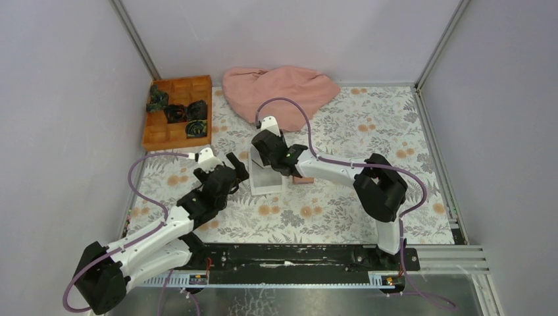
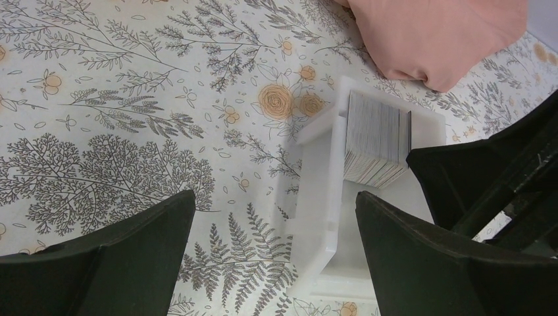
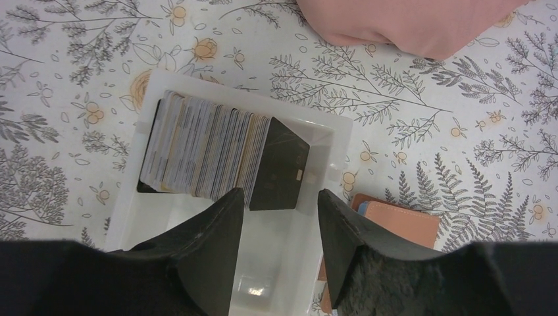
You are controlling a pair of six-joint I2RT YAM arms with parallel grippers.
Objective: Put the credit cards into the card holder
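A row of cards (image 3: 197,148) stands on edge at the far end of the white tray (image 3: 122,204). A black card (image 3: 279,168) leans at the right end of that row, its flat face showing. Just outside the tray's right side lies a tan-brown leather piece, seemingly the card holder (image 3: 405,220); a bluish edge shows at its left, and my finger hides part of it. My right gripper is over the tray, its fingers apart with nothing between them. My left gripper stands open and empty at the tray's left side.
A pink cloth (image 1: 279,92) lies behind the tray. An orange-brown compartment box (image 1: 164,135) with dark items is at the back left. The patterned table (image 1: 375,138) is clear on the right.
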